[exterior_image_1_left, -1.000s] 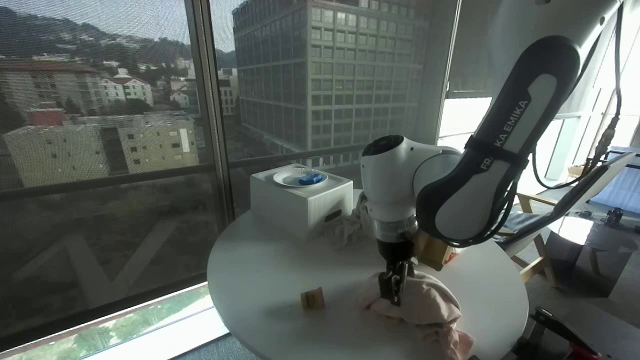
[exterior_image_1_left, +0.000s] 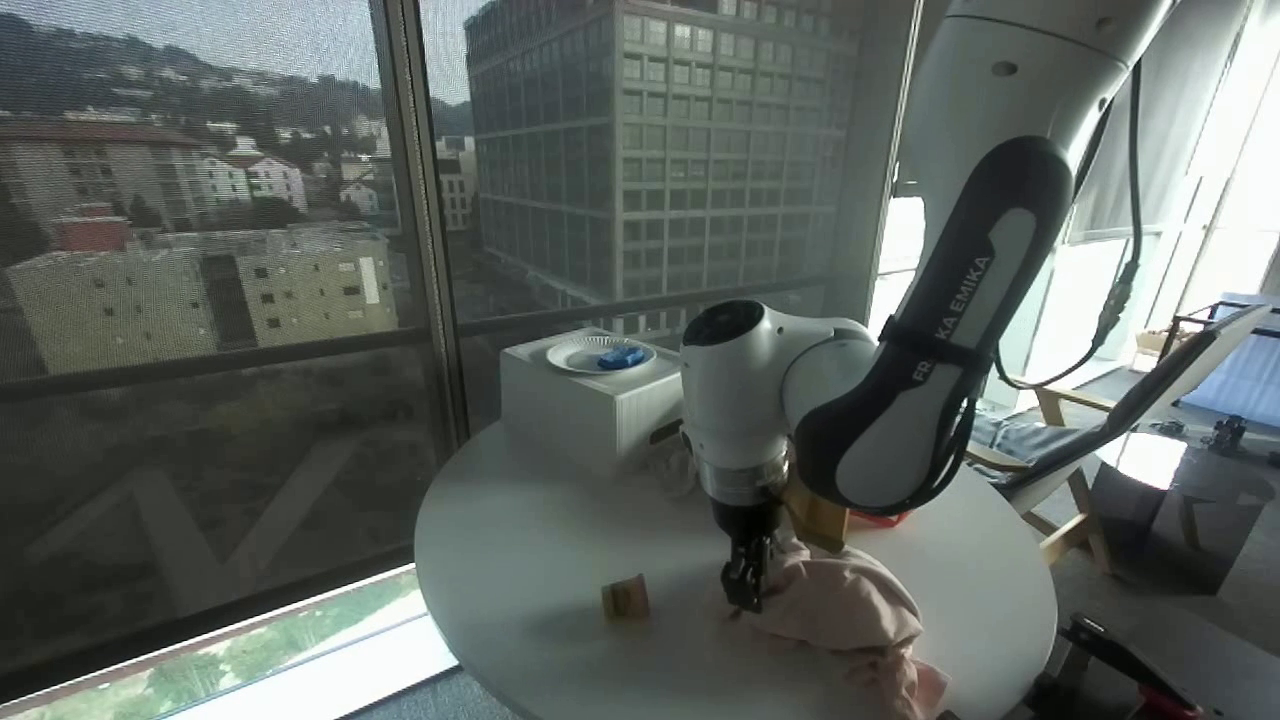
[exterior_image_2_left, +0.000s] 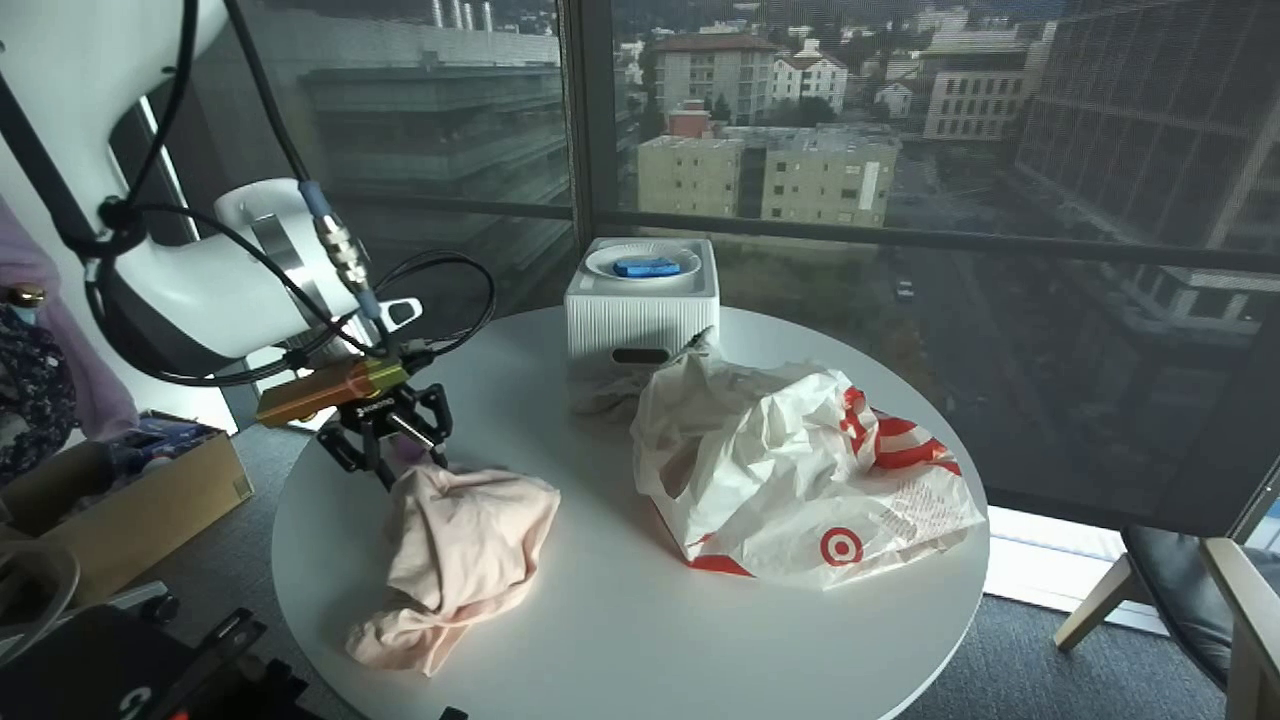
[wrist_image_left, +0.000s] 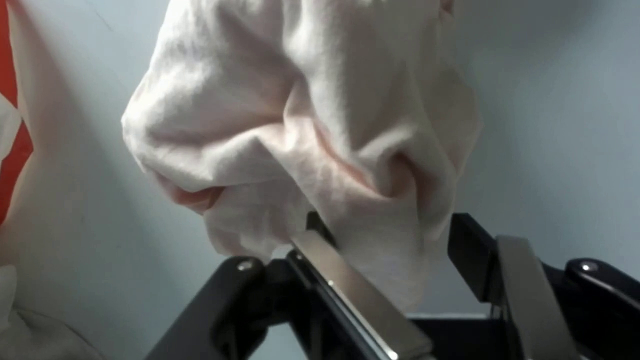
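Observation:
A crumpled pale pink cloth (exterior_image_1_left: 840, 600) lies on the round white table (exterior_image_1_left: 516, 540). My gripper (exterior_image_1_left: 744, 596) points down at the cloth's edge, on the side towards the small brown block in exterior view 1. In exterior view 2 the gripper (exterior_image_2_left: 390, 454) is low, by the upper end of the cloth (exterior_image_2_left: 480, 540). The wrist view shows my gripper with its fingers well apart. A narrow end of the cloth (wrist_image_left: 300, 138) lies in the gap between them; no grip on it shows. The left finger overlaps the fabric in this view, while the right finger stands beside it.
The small brown block (exterior_image_1_left: 625, 598) stands alone on the table. A white box (exterior_image_2_left: 642, 318) bears a paper plate (exterior_image_2_left: 600, 266) with a blue object (exterior_image_2_left: 645, 268). A white and red plastic bag (exterior_image_2_left: 780, 468) covers much of one side. Bare tabletop separates bag and cloth.
In exterior view 1 my gripper has moved left, from over the cloth to its edge near the brown block. The block, box and plate have not moved.

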